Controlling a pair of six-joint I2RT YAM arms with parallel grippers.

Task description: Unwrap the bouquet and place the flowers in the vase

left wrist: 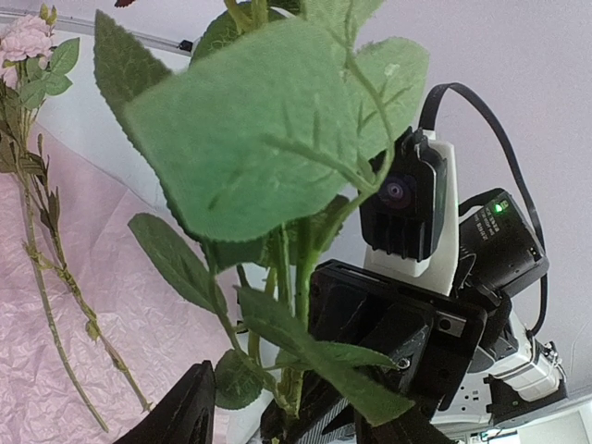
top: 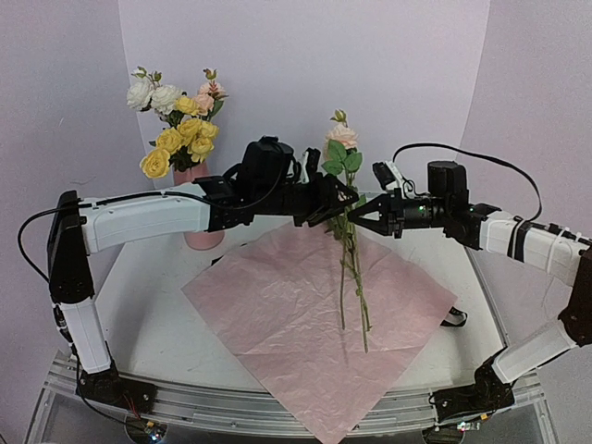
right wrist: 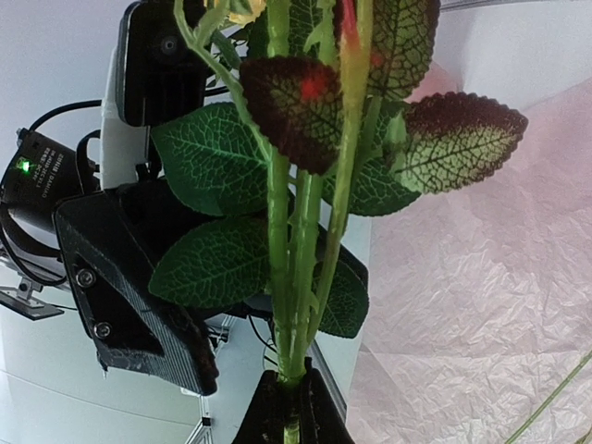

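A pale pink rose (top: 342,136) with green leaves stands over the paper, its head leaning slightly left. My right gripper is shut on its green stem (right wrist: 303,268), below the leaves. My left gripper is open, and the leafy stem (left wrist: 285,277) runs between its spread fingers. In the top view the two grippers nearly meet at the stem. Another pink flower (left wrist: 26,39) lies on the paper, its head hidden behind the left gripper in the top view. At the back left, a pink vase (top: 203,240) is partly covered by my left arm.
Yellow roses (top: 190,139) and white roses (top: 153,95) fill the vase. Pink wrapping paper (top: 296,342) covers the middle of the white table (top: 153,305) and hangs over its front edge. Bare table lies left of the paper.
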